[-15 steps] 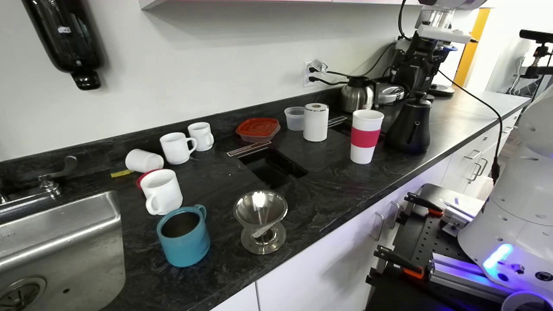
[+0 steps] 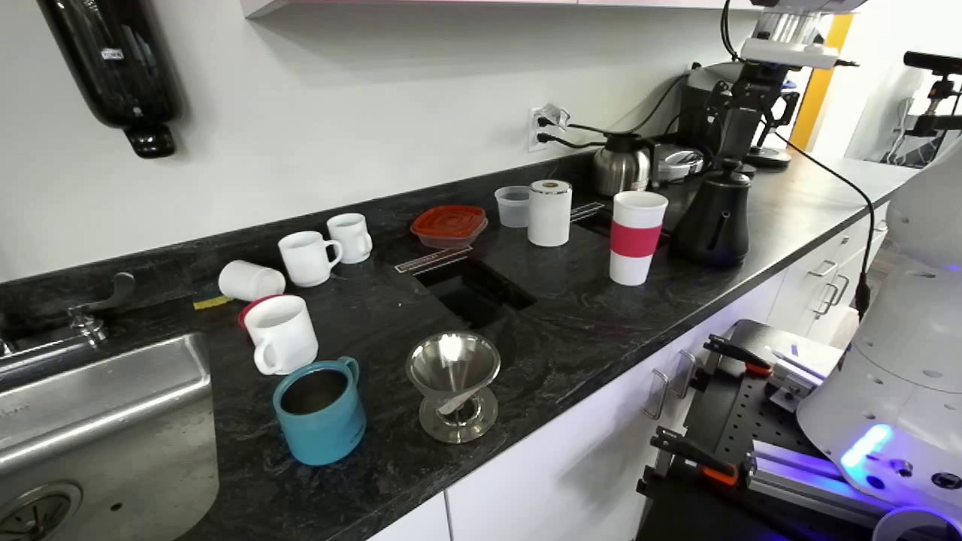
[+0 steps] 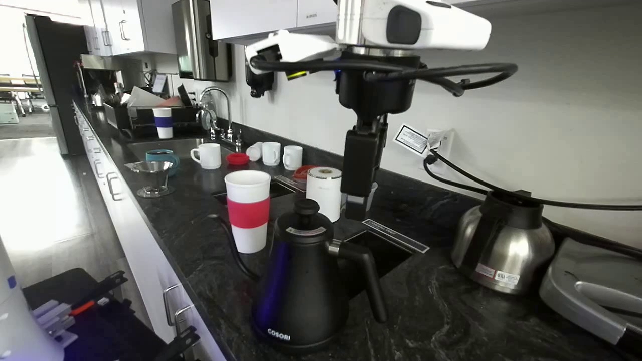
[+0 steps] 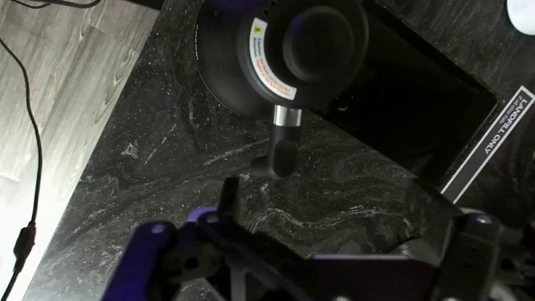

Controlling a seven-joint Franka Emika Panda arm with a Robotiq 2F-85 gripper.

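A black gooseneck kettle point(image 3: 301, 283) stands upright on the dark counter, its handle point(image 3: 367, 277) pointing right in exterior view 2. From above in the wrist view, the kettle lid point(image 4: 326, 45) is at the top and the handle point(image 4: 286, 155) reaches down toward my gripper. My fingers are wide apart and nothing is between them; the fingers point(image 4: 229, 195) do not touch the handle. In exterior view 1 the gripper point(image 2: 759, 149) hangs over the counter, behind and above the kettle point(image 2: 715, 221).
A white cup with a red sleeve point(image 3: 248, 213) stands close by the kettle's spout. Beside the kettle is a counter opening point(image 4: 416, 100). A steel carafe point(image 3: 505, 240) stands near the wall. Farther off are white mugs point(image 2: 307, 257), a teal mug point(image 2: 320, 415) and a metal dripper point(image 2: 453, 370).
In exterior view 1 my gripper has shifted a little to the right, and its fingers are still wide apart. The kettle and other objects have not moved.
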